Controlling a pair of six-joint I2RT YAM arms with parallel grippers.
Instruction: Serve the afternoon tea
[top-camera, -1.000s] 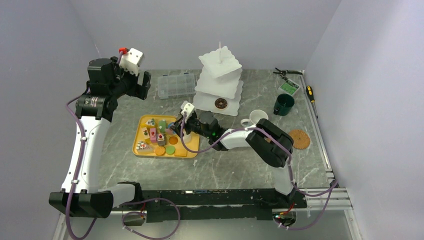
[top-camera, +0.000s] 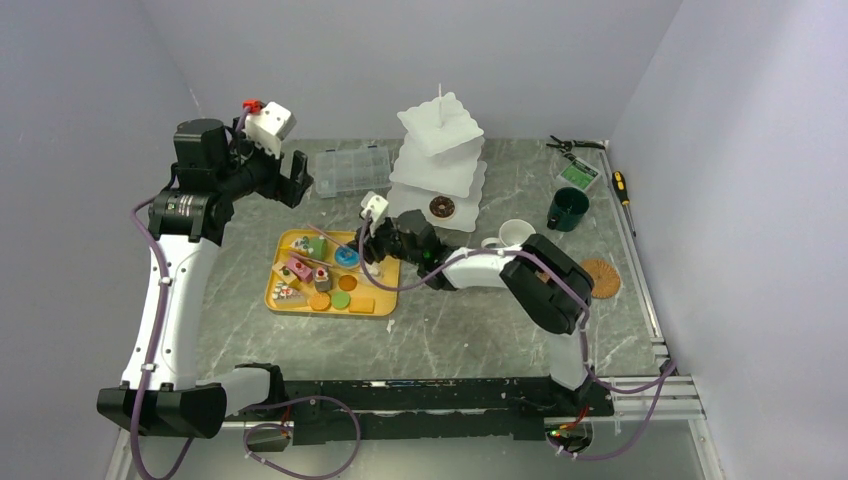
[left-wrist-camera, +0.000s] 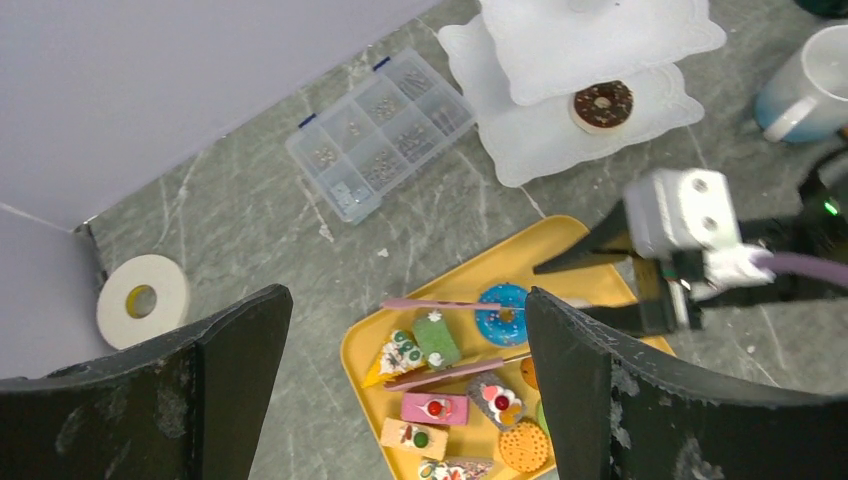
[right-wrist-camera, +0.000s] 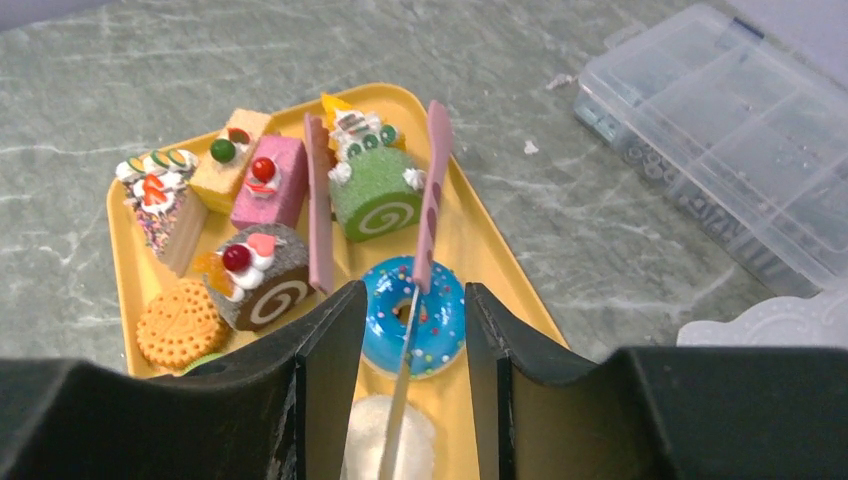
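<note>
A yellow tray (top-camera: 330, 300) holds toy cakes, biscuits and a blue donut (right-wrist-camera: 385, 320). Pink-tipped tongs (right-wrist-camera: 432, 200) reach across it over the donut. My right gripper hangs over the tray, fingers apart, with the tongs' thin shaft visible in the gap, not visibly gripped. My left gripper (top-camera: 296, 177) stands open and empty, high at the back left of the tray. Tiered white stand (top-camera: 440, 175) at the back has a chocolate donut (top-camera: 442, 207) on its bottom tier.
A clear compartment box (left-wrist-camera: 385, 135) lies behind the tray, a tape roll (left-wrist-camera: 120, 305) at left. A white mug (top-camera: 517, 232), green mug (top-camera: 568, 208) and coaster (top-camera: 600, 278) stand right, near my right arm. The front table is mostly clear.
My right gripper has shifted slightly back and right in the top view, and the pink tongs now show more clearly spread across the tray. The left gripper has moved slightly right.
</note>
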